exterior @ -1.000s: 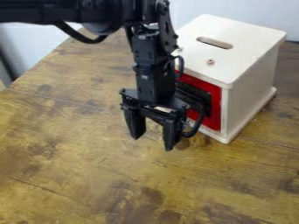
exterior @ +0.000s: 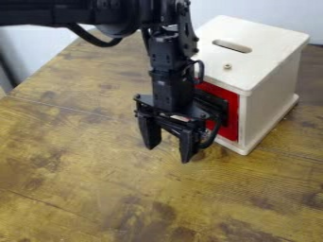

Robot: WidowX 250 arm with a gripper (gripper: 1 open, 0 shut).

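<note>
My black gripper [exterior: 169, 146] hangs over the wooden table, just left of a pale wooden box [exterior: 263, 109], its fingers pointing down and apart with nothing visible between them. The box has a slot and a small knob on top, and a red panel [exterior: 229, 126] on the side facing me, partly hidden behind my arm.
The wooden table [exterior: 89, 180] is clear to the left and in front. A white wall stands behind the table at the back.
My gripper has shifted very slightly since a second ago; otherwise the scene looks the same.
</note>
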